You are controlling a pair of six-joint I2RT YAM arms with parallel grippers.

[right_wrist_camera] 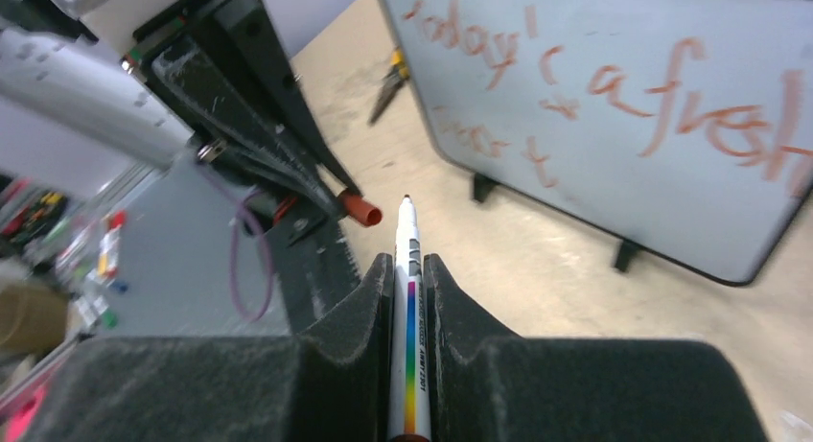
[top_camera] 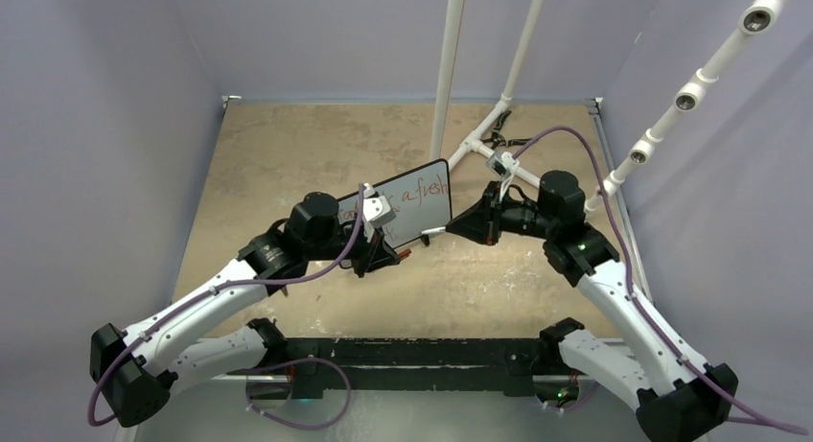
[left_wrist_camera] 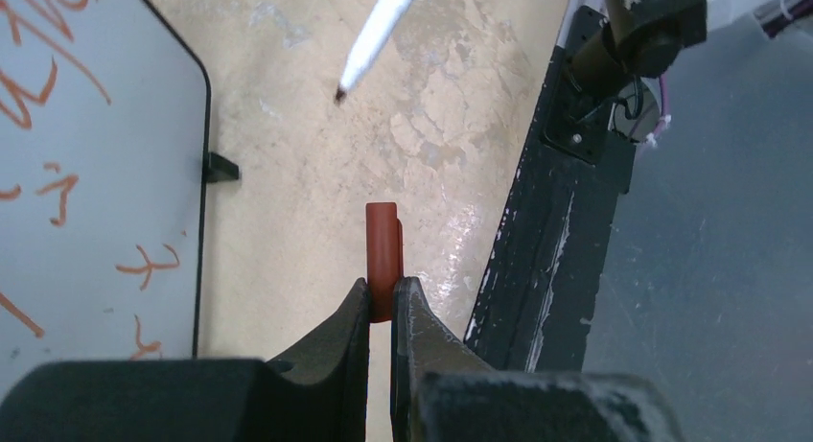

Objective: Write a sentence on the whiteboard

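The whiteboard stands tilted on the table behind the arms, with orange-red handwriting on it; "today's a fresh" and a partly hidden lower line show. My left gripper is shut on an orange-brown marker cap, in front of the board. To the right of the board's front corner, my right gripper is shut on a white marker. Uncapped, the marker shows its dark tip. In the top view its white end points left, apart from the cap.
Pliers lie at the back right by the white pipe frame. Small black feet hold up the board. Bare table extends in front of it, up to a black front rail.
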